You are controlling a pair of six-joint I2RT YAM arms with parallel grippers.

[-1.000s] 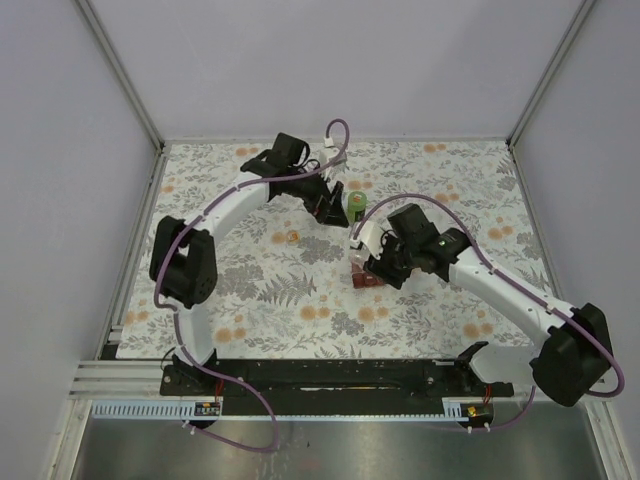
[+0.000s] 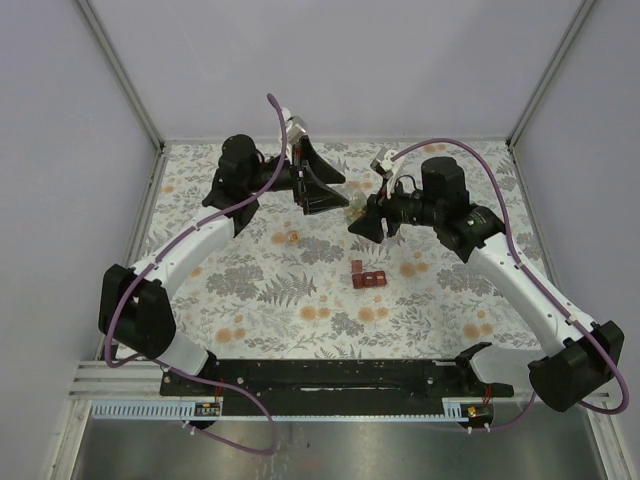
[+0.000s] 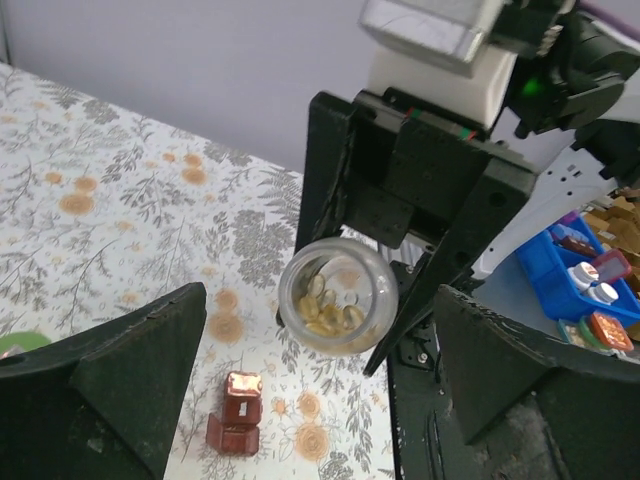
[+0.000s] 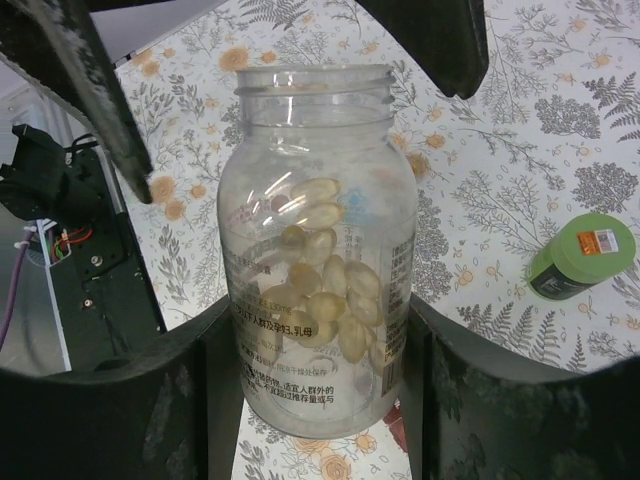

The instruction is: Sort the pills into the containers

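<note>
A clear bottle (image 4: 318, 230), uncapped and partly filled with pale yellow pills (image 4: 330, 290), is gripped by my right gripper (image 2: 368, 216). Its fingers press on the bottle's sides in the right wrist view. The mouth faces the left wrist camera, with the pills (image 3: 335, 316) visible inside. My left gripper (image 2: 336, 190) stands open opposite the bottle, its fingers (image 4: 432, 40) on either side beyond the mouth and apart from it. Nothing is held between them. On the table below is a green-lidded container (image 4: 595, 248), which the grippers cover in the top view.
Small dark red boxes (image 2: 373, 279), one with its lid up, sit mid-table. Left of them is a small orange item (image 2: 292, 237). A blue bin (image 3: 575, 265) with packages lies off to the side. The front and left of the patterned table (image 2: 240, 300) are free.
My right gripper has carried the bottle away from the table's front, up toward the left gripper. The left gripper has shifted left and stays open. The green-lidded container is now covered from above.
</note>
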